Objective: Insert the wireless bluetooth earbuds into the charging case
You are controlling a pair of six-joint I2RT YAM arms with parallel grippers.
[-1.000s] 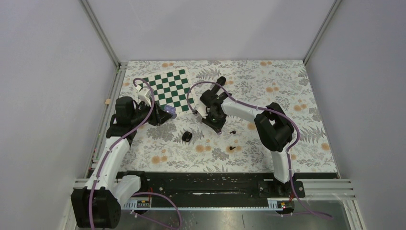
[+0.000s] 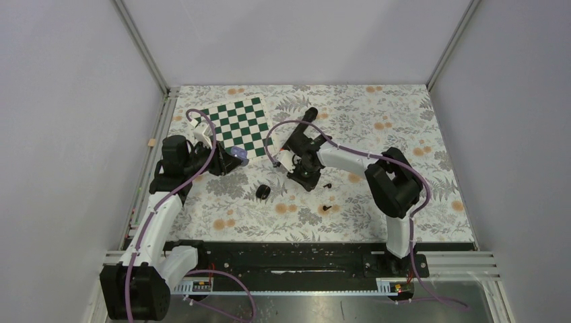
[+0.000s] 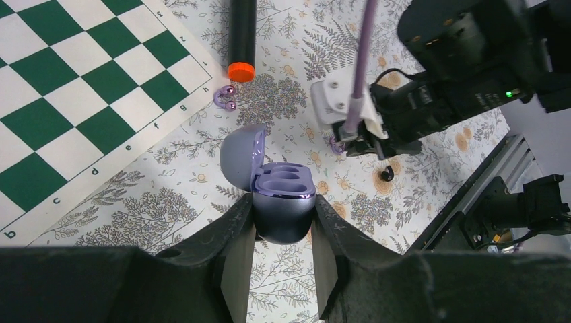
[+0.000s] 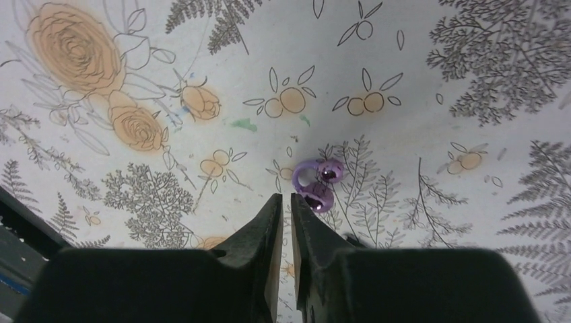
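My left gripper is shut on the open lilac charging case (image 3: 276,182), lid standing up, held over the table left of centre. My right gripper hovers low at the table's middle, its fingertips a little apart, just beside a purple earbud (image 4: 323,195) with a loop. Another purple earbud (image 3: 225,98) lies by the corner of the checkered board, near the orange-ended black cylinder.
The checkered board (image 2: 232,121) lies at back left. A black cylinder (image 2: 306,121) lies behind my right gripper. Small black objects (image 2: 263,192) (image 2: 326,207) lie toward the front. The table's right part is clear.
My right arm has shifted slightly right and toward the front over the last second. The left arm and the case in its grip have stayed put.
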